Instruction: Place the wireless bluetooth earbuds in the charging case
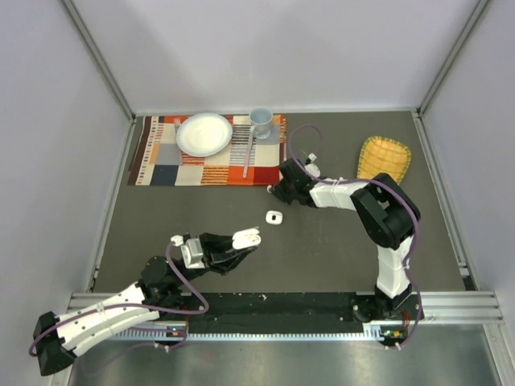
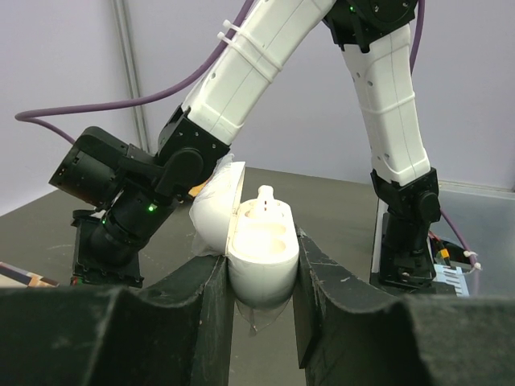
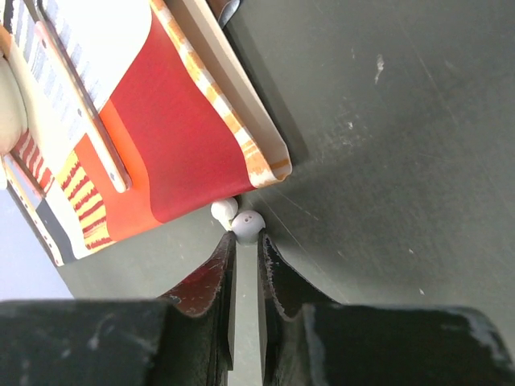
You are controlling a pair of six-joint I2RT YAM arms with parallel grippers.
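Observation:
My left gripper is shut on the white charging case (image 2: 261, 253), its lid raised, held above the front of the table in the top view. In the right wrist view, a white earbud (image 3: 244, 227) lies just below the mat's red edge, its stem and rounded head visible. My right gripper is at it, fingertips close on either side of the head with a narrow gap between them; whether they grip it is unclear. A small white square object (image 1: 273, 218) lies on the table between the arms.
The striped mat (image 1: 213, 175) at the back left holds a plate (image 1: 203, 135), cutlery and a mug (image 1: 261, 121). A yellow pad (image 1: 382, 157) lies at the back right. The middle and front of the table are mostly clear.

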